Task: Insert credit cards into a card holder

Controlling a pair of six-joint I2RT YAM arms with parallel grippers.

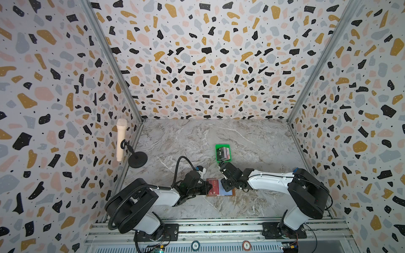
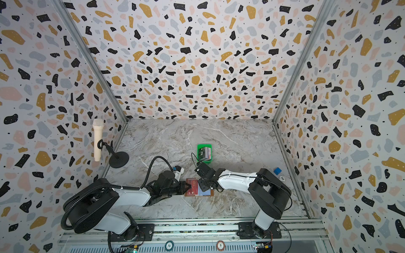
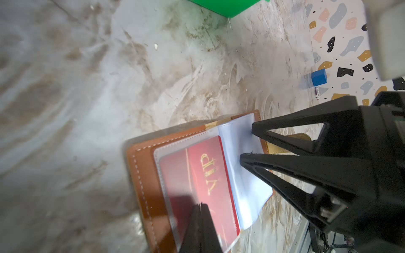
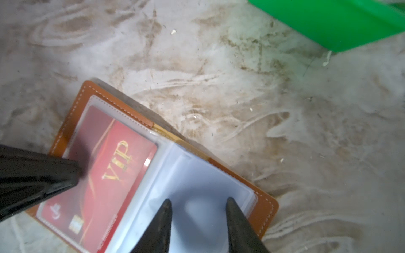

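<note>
An open tan leather card holder (image 4: pixel 264 209) lies on the marble table with a red VIP card (image 4: pixel 120 164) in its left side; the other side's clear pale sleeve (image 4: pixel 189 181) shows no card. My left gripper is shut at the red card, nothing visible between its fingertips. My right gripper stands open over the pale sleeve, its fingertips apart with only the sleeve showing between them. In both top views the arms partly hide the holder.
A green tray (image 1: pixel 228 158) holding a stack of cards sits behind the holder. A black stand (image 1: pixel 137 159) with a pale cylinder is at the left, a blue cube (image 2: pixel 277 170) at the far right. The back of the table is mostly clear.
</note>
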